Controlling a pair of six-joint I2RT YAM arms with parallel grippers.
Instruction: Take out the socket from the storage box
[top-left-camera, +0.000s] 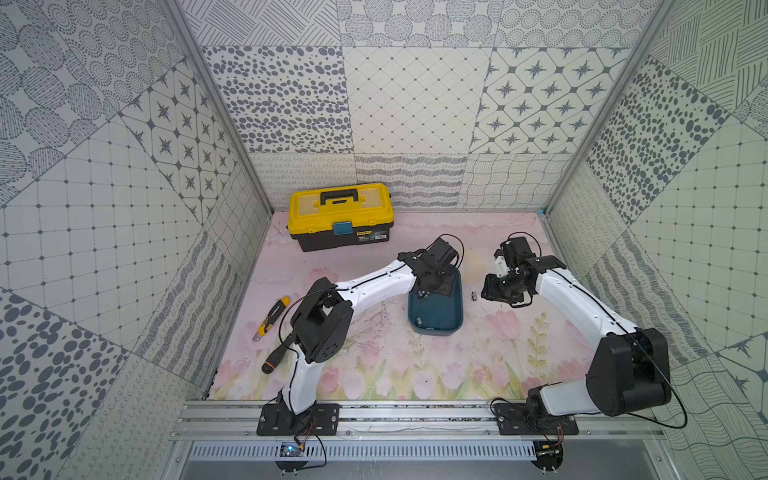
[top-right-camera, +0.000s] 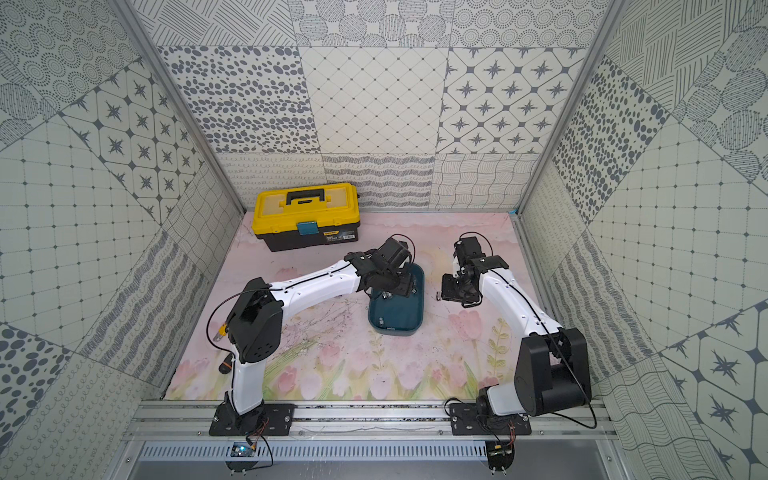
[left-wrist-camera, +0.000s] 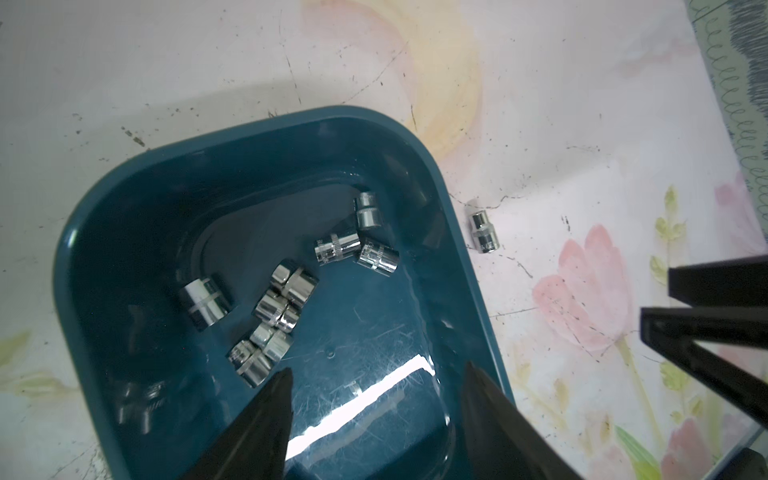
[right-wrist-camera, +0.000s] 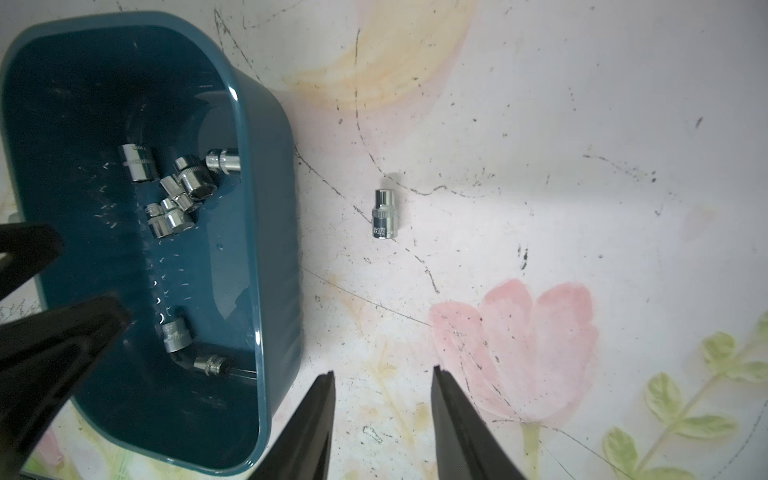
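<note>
Several silver sockets lie in loose groups on the floor of the dark blue box (left-wrist-camera: 432, 172), among them a socket (left-wrist-camera: 206, 302) at its left side. My left gripper hangs over this box with its fingers apart and nothing between them. On the mat just right of the box rests a single socket (right-wrist-camera: 385, 213). Right of the box, my right gripper is open above the mat, short of that socket in its wrist view, and empty. Part of the box is covered by the left arm in both top views.
A closed yellow-and-black toolbox (top-left-camera: 340, 212) stands at the back left. A utility knife (top-left-camera: 273, 317) and a dark screwdriver (top-left-camera: 276, 357) lie near the left arm. The mat in front of the box is free.
</note>
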